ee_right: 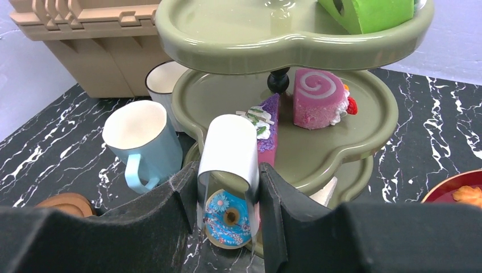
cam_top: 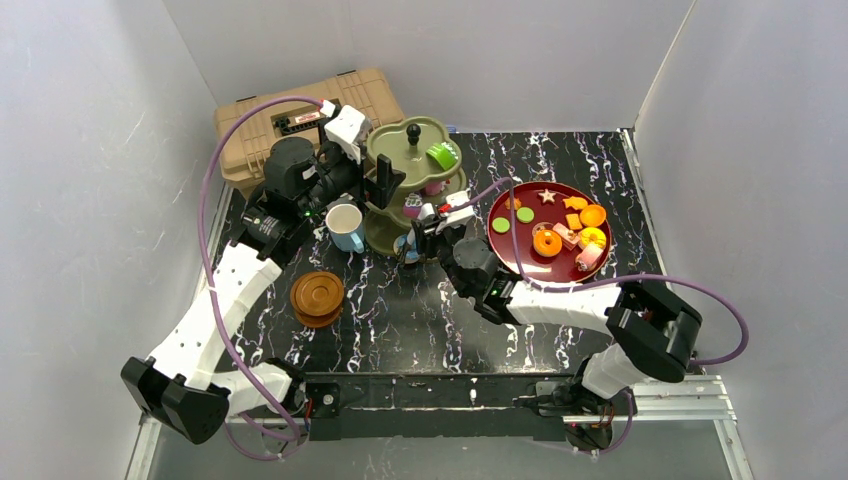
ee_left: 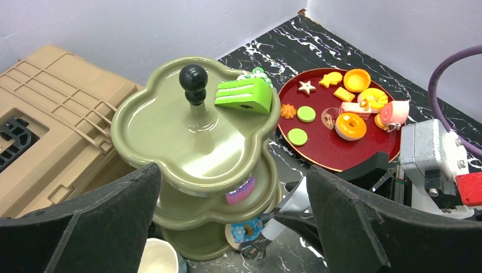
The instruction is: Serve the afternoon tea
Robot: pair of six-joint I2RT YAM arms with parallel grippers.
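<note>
My right gripper is shut on a white-handled tool with clear prongs, held before the tiered green stand's lowest level, by a blue-frosted donut. The stand's top tier carries green cake; the middle holds purple cake and a pink roll. My left gripper hangs open above the stand's left side, nothing between its fingers. A red tray of toy treats lies at the right.
Blue mug and white mug stand left of the stand, wooden coasters in front of them. A tan case sits behind left. The front middle counter is clear.
</note>
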